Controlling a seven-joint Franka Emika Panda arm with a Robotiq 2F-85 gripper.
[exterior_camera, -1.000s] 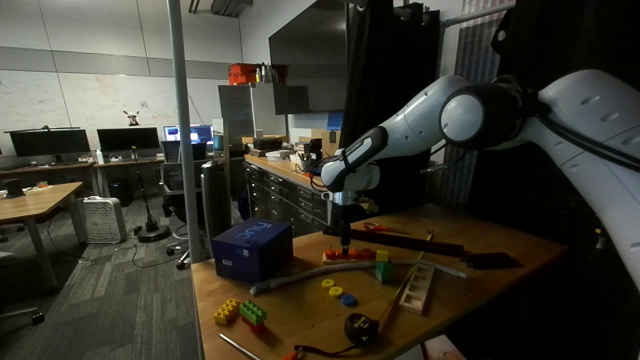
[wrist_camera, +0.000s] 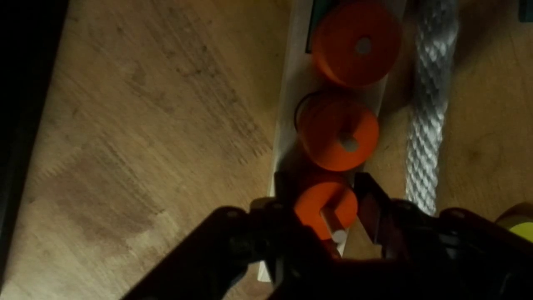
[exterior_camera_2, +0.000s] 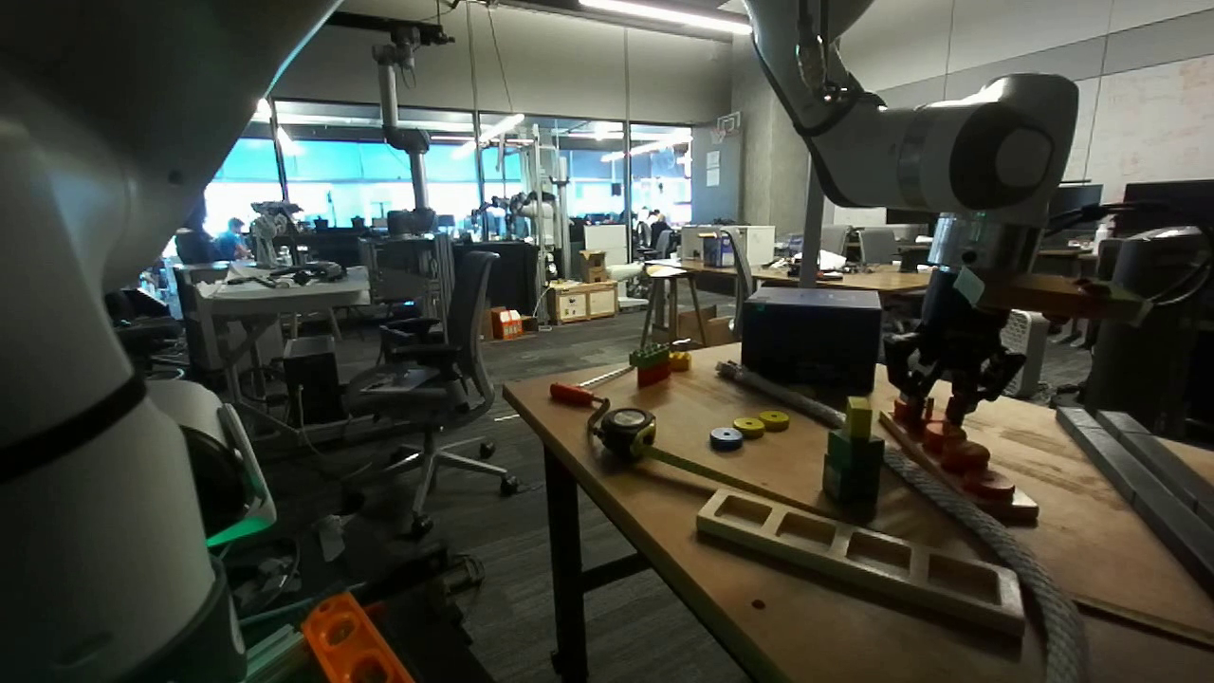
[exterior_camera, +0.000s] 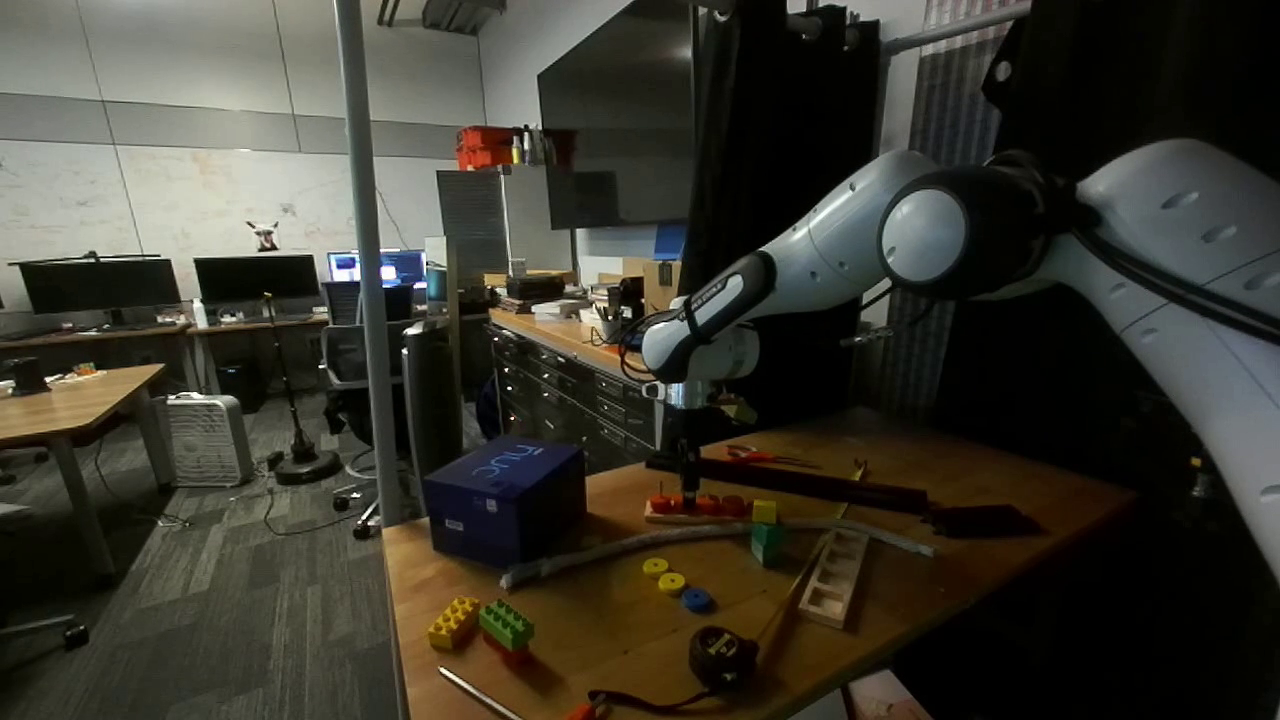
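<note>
My gripper is shut on an orange-red ring (wrist_camera: 312,205), one finger on each side of it, and a peg sticks up through the ring. The ring belongs to a narrow pale pegboard (wrist_camera: 290,110). Two more orange rings, a middle one (wrist_camera: 330,125) and a far one (wrist_camera: 339,45), sit around their pegs along the same board. In exterior view 2 the gripper (exterior_camera_2: 935,412) points straight down at the board's far end, with several red rings (exterior_camera_2: 965,457) in a row. Whether the held ring is clear of the board cannot be told.
Grey rope (wrist_camera: 429,105) runs close beside the board. Near it stand a green block stack (exterior_camera_2: 854,467) with a yellow cube on top, loose yellow rings (exterior_camera: 672,583) and a blue ring (exterior_camera: 697,599). A blue box (exterior_camera: 504,498) and a dark bar (exterior_camera: 816,484) flank the board.
The board's left end and the red pieces there look slightly higher than a second ago, with a peg showing more clearly. The arm's pose is nearly the same.
</note>
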